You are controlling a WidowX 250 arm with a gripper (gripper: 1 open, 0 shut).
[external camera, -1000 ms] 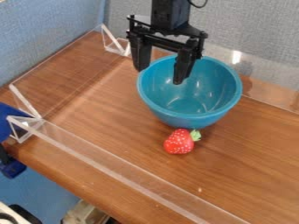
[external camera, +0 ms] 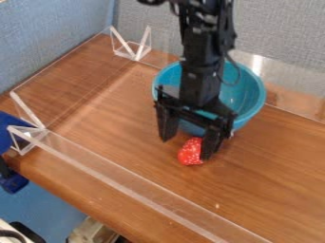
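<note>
My black gripper is lowered over a red strawberry on the wooden table, open, with its fingers on either side at and just above the fruit's top, which is partly hidden by them. Behind the gripper is a teal bowl, its middle covered by my arm.
A clear low barrier runs along the table's near left edge, with white brackets at the left and at the back. Blue objects lie beyond the left edge. The table's right front is clear.
My gripper has come down and toward the front, from above the bowl to the strawberry. The bowl and strawberry look to be in the same places.
</note>
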